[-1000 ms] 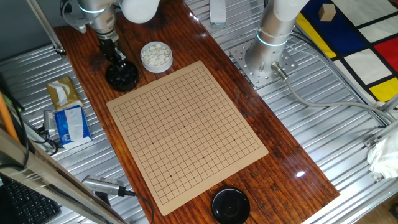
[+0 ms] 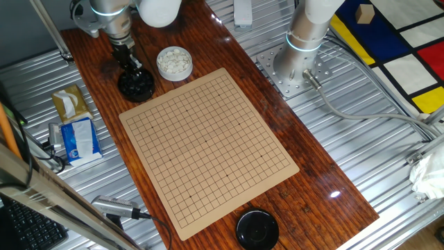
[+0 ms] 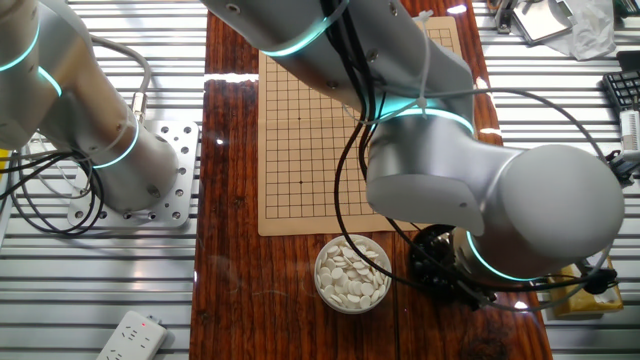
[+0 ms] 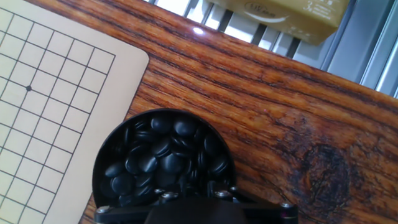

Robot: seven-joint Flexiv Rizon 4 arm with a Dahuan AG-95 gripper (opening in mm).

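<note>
A round black bowl (image 4: 226, 163) full of glossy black stones (image 4: 172, 163) sits beside a corner of the beige grid board (image 4: 127, 81) in the wrist view. My gripper reaches over the bowl's near part, its dark tips hard to tell from the stones. In exterior view 1 the gripper (image 2: 132, 69) points down at the same bowl (image 2: 136, 94). Whether a stone lies between the fingers cannot be made out. The board (image 2: 205, 149) carries no stones. Exterior view 2 has the gripper mostly hidden beneath the arm.
A white bowl of white stones (image 2: 174, 63) stands close beside the black one. An empty-looking black dish (image 2: 257, 229) lies at the board's far end. Beyond the table edge are a yellow box (image 2: 71, 104) and a blue pack (image 2: 81, 141). Bare wood (image 2: 305, 173) runs along the board's right side.
Over the last second the arm and gripper have shifted very slightly to the right and down at the black bowl. The board and bowls have stayed put.
</note>
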